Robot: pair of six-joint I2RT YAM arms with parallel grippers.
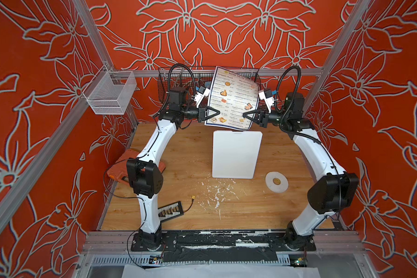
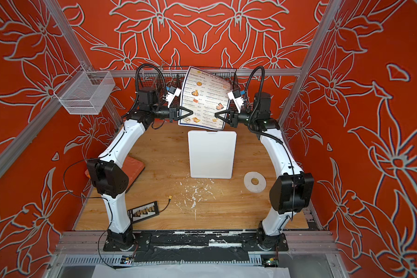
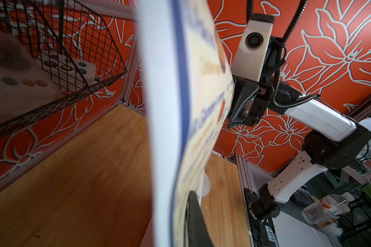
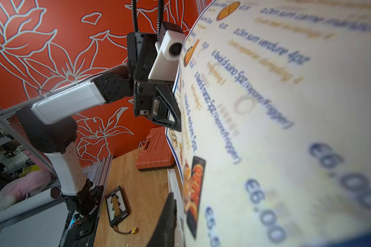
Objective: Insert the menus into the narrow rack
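Observation:
A large printed menu (image 1: 231,90) stands upright in front of the black wire rack (image 1: 166,83) on the back wall, hiding its middle and bowed in the wrist views. My left gripper (image 1: 217,112) is at the menu's lower left, shut on it. My right gripper (image 1: 245,115) is at the lower right of the menu; whether its fingers are closed on the sheet is unclear. In the left wrist view the rack (image 3: 90,45) holds several pale items.
A white board (image 1: 236,153) lies mid-table below the menu, with a white ring (image 1: 276,182) to its right. A white wire basket (image 1: 110,97) hangs on the left; an orange case (image 2: 134,169) lies at the left edge.

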